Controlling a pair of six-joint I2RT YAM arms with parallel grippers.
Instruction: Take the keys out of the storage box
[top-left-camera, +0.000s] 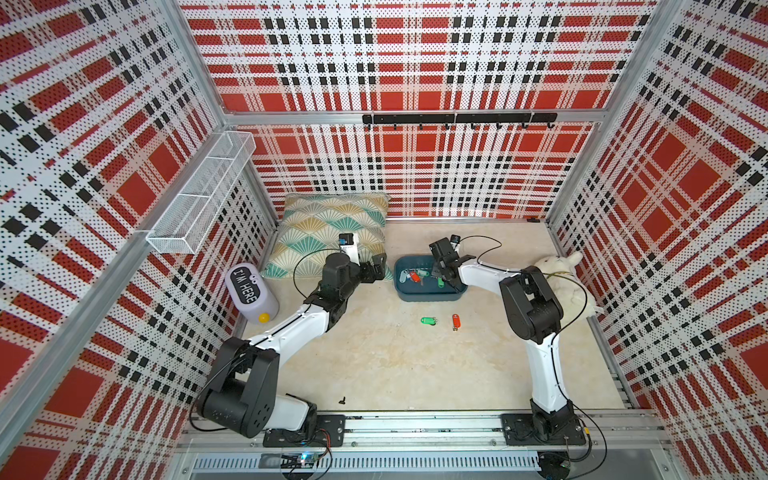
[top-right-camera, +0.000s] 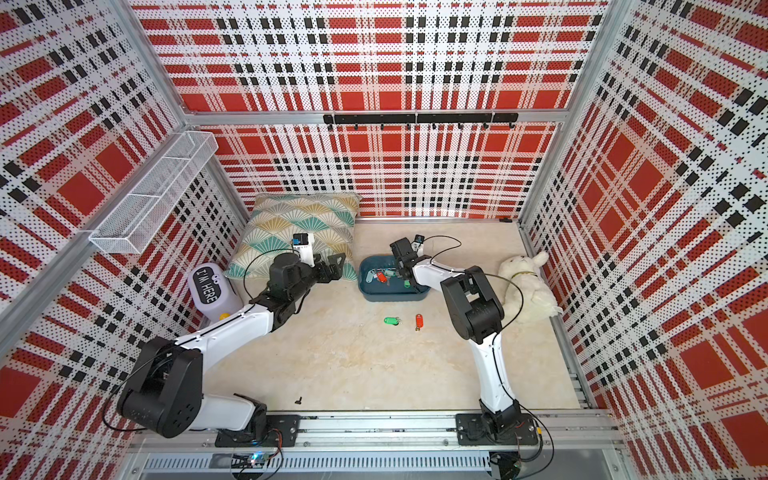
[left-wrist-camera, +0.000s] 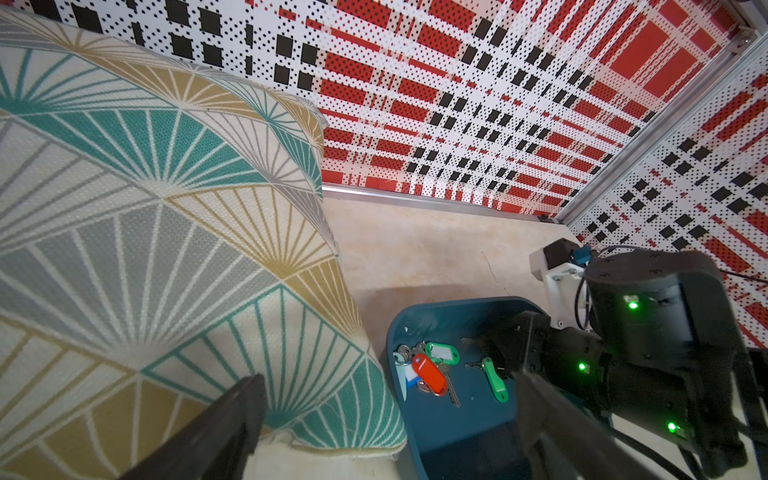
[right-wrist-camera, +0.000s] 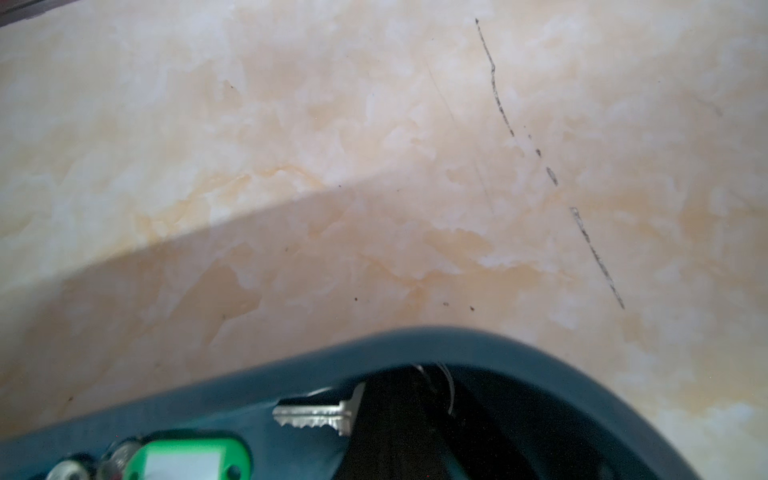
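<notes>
The dark blue storage box (left-wrist-camera: 448, 440) holds several tagged keys: a red tag (left-wrist-camera: 429, 373), a green tag (left-wrist-camera: 441, 353) and another green tag (left-wrist-camera: 494, 380). My right gripper is down inside the box near its back wall, its fingers dark and close together. A silver key (right-wrist-camera: 312, 414) sticks out to the left from between them, with part of a thin ring showing on the other side; any tag on it is hidden. My left gripper (top-left-camera: 379, 267) stands open and empty, left of the box and in front of the cushion.
On the table before the box lie a green key tag (top-left-camera: 429, 321) and a red key tag (top-left-camera: 456, 321). A patterned cushion (top-left-camera: 320, 232) stands back left, a white plush toy (top-left-camera: 572, 296) at right. The front middle of the table is free.
</notes>
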